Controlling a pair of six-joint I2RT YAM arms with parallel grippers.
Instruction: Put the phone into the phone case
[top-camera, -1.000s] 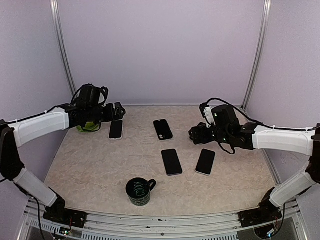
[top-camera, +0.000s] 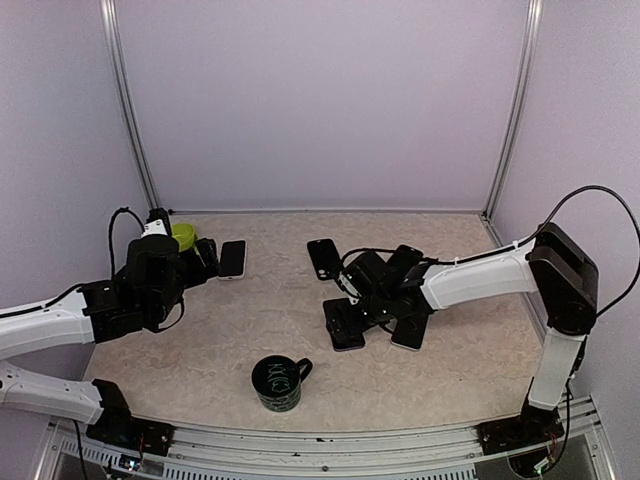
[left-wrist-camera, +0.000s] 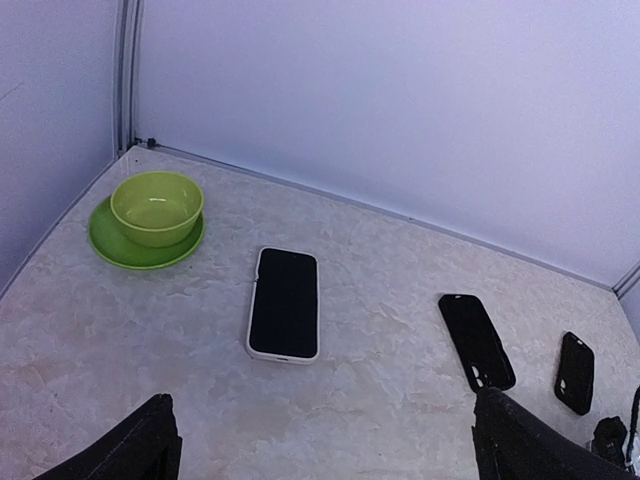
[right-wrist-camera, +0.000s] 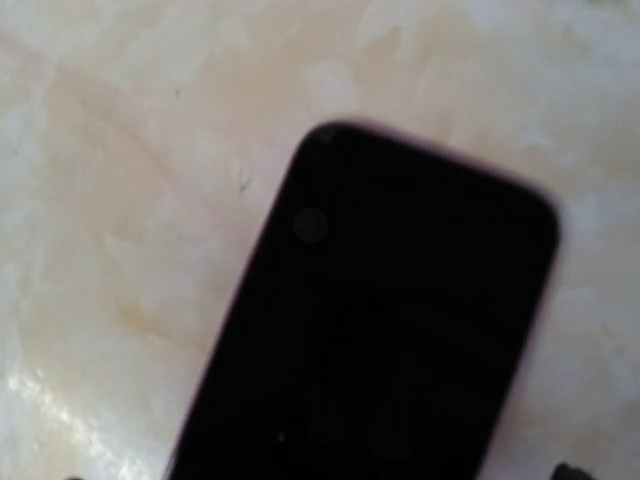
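Observation:
A black phone (top-camera: 349, 342) lies flat in the middle of the table, partly covered by my right gripper (top-camera: 352, 316), which hangs low over it. In the right wrist view that phone (right-wrist-camera: 380, 320) fills the middle, and only the tips of the open fingers (right-wrist-camera: 572, 471) show at the bottom edge. A black phone case (top-camera: 325, 259) with a camera cutout rests farther back; the left wrist view also shows the case (left-wrist-camera: 477, 342). My left gripper (top-camera: 203, 260) is up at the left, its open fingers (left-wrist-camera: 520, 440) wide apart with nothing between them.
A white-edged phone (top-camera: 232, 259) lies back left, near a green bowl (top-camera: 183, 236). Another phone (top-camera: 409, 332) lies under the right arm. A dark mug (top-camera: 278, 383) stands at the front. The left centre of the table is clear.
My right gripper has come leftward and down over the middle phone. The left arm has drawn back toward the left and lower. The phones, case and mug have stayed put.

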